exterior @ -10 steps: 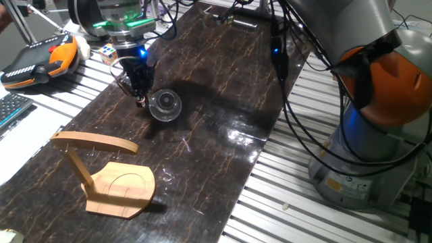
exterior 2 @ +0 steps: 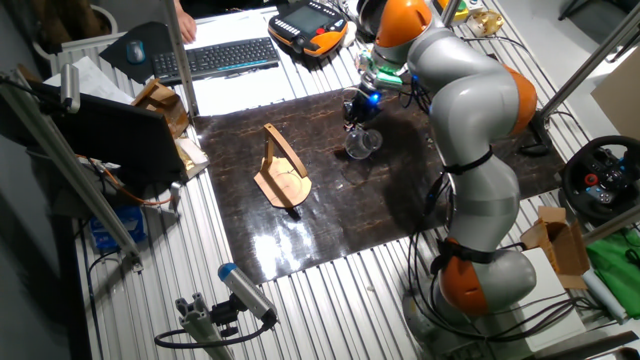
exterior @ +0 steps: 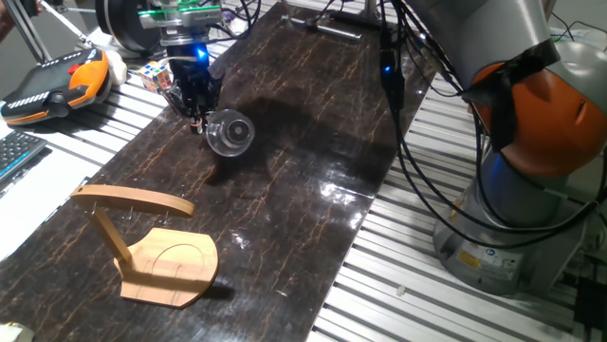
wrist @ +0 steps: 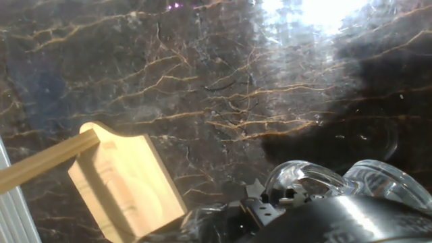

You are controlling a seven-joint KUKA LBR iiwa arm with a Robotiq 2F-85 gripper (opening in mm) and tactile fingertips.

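Observation:
A clear glass (exterior: 229, 133) hangs above the dark table, tilted, with its round opening turned towards exterior view 1. My gripper (exterior: 200, 124) is shut on one end of it. In the wrist view the glass (wrist: 388, 181) shows at the lower right, partly hidden behind the gripper's dark body. The fingers (wrist: 262, 210) meet the glass there, though the exact contact is hard to make out. A wooden stand (exterior: 171, 271) with a flat base, a slanted post and a curved top arm with small hooks stands apart from the glass, nearer exterior view 1.
The dark marbled table (exterior: 294, 190) is bare between glass and stand. Along its far side lie an orange-black teach pendant (exterior 2: 310, 28), a keyboard (exterior 2: 215, 60) and a puzzle cube (exterior: 154, 76). A person's hand (exterior 2: 186, 27) rests near the keyboard.
The gripper and glass have shifted slightly in exterior view 1, the glass moving a little left and up, its opening turning somewhat. The wooden stand has stayed put.

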